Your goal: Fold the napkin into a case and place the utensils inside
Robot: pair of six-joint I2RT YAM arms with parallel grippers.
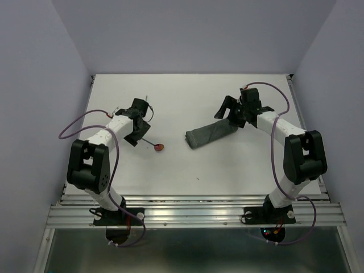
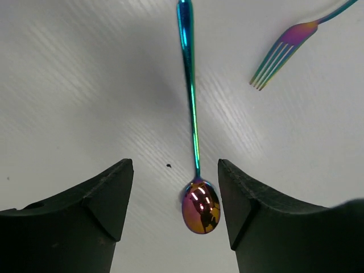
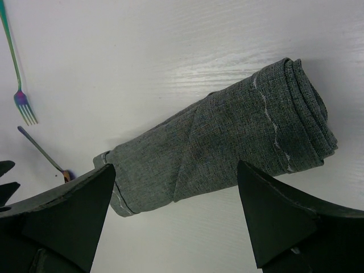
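Observation:
A grey napkin (image 1: 210, 134) lies folded into a narrow strip, slanting across the middle of the table; the right wrist view shows the napkin (image 3: 199, 142) with layered edges at its far right end. Over its right end my right gripper (image 1: 225, 116) stands open, gripping no cloth. An iridescent spoon (image 1: 158, 147) rests on the table left of the napkin, its bowl toward it. Above the spoon my left gripper is open, the spoon's bowl (image 2: 201, 207) showing between its fingers, apart from them. The fork (image 2: 293, 40) lies close by; the left arm partly hides it from above.
Bare white table (image 1: 187, 170) surrounds the napkin in front and behind. A tiny dark speck (image 1: 198, 178) sits in front of the napkin. Grey walls stand on both sides and at the back.

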